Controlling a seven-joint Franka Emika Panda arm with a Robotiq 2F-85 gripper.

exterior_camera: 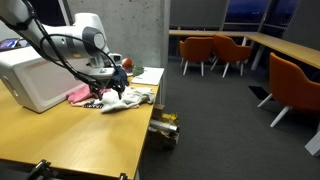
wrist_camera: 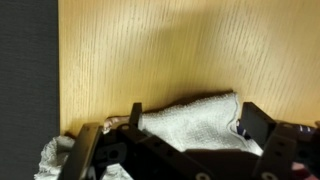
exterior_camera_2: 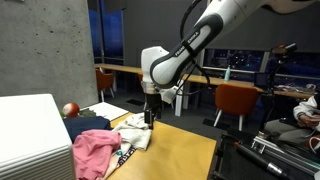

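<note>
A pale grey-white cloth [exterior_camera: 138, 97] lies crumpled near the table's right edge, and my gripper [exterior_camera: 110, 95] hangs low over its near left part. From the other side, the cloth [exterior_camera_2: 138, 137] appears under and beside the gripper [exterior_camera_2: 150, 121]. In the wrist view the gripper stands open, its dark fingers wide apart. The cloth [wrist_camera: 195, 124] spans the space between and below them, with bare wood beyond its edge. Whether the fingertips touch it, I cannot tell.
A pink cloth [exterior_camera_2: 93, 153] and a dark blue one [exterior_camera_2: 87, 124] lie beside a white box [exterior_camera_2: 35, 137]. A red round object [exterior_camera_2: 71, 109] sits farther back. The front of the wooden table [exterior_camera: 85, 135] is bare; its right edge is close to the white cloth.
</note>
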